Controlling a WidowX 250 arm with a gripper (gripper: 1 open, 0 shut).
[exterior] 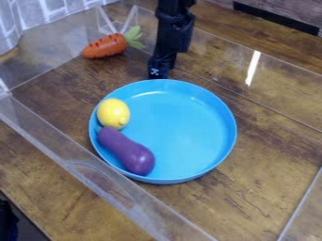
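Observation:
My black gripper (161, 66) hangs at the top centre, just behind the rim of a round blue plate (183, 132), its lower end low near the tabletop; the fingers are too small and dark to show their spread clearly. On the plate's left side lie a yellow lemon (113, 112) and a purple eggplant (126, 151). An orange carrot (105, 45) with green leaves lies on the table to the left of the gripper, apart from it.
The wooden table (265, 202) is clear to the right of the plate and in front of it. Transparent side walls run along the left and right. The right part of the plate is empty.

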